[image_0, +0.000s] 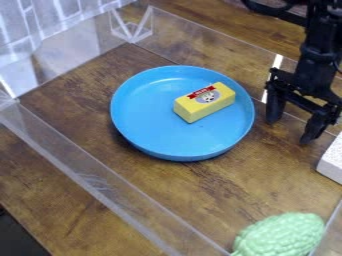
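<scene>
A blue plate (160, 128) lies on the wooden table, holding a yellow butter box (205, 104) with a cow label on its right half. My black gripper (295, 112) is at the right, low over the table just beyond the plate's right rim, its fingers apart with nothing visible between them.
A white object (335, 160) sits at the right edge below the gripper. A green textured item (275, 237) lies at the bottom right. The left of the table (67, 110) is bare, inside clear walls.
</scene>
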